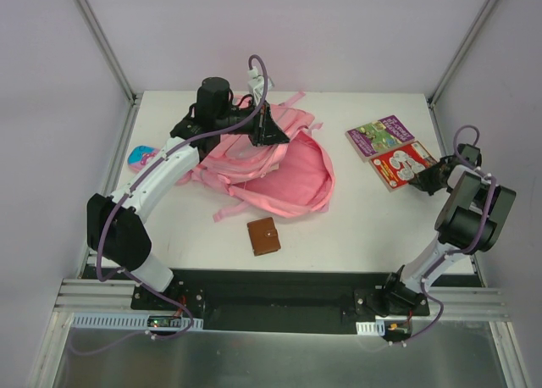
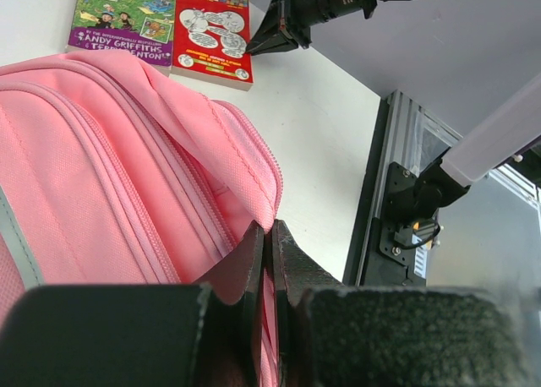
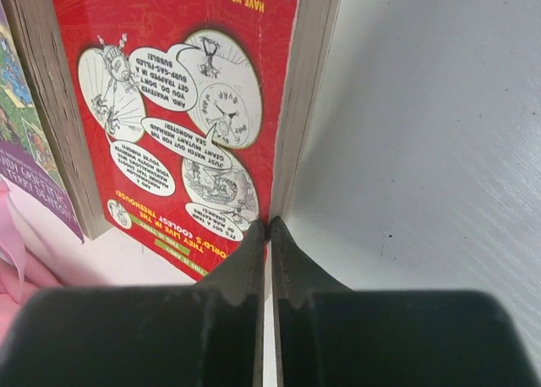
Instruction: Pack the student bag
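The open pink bag lies mid-table. My left gripper is shut on the pink fabric at the upper rim of its opening. My right gripper is shut at the near edge of the red book, its fingertips at the cover's edge; whether any of the book is between them I cannot tell. The purple-and-green book lies beside the red one, toward the back.
A brown wallet lies at the front middle. A blue and pink item is at the far left, partly behind the left arm. The front right of the table is clear.
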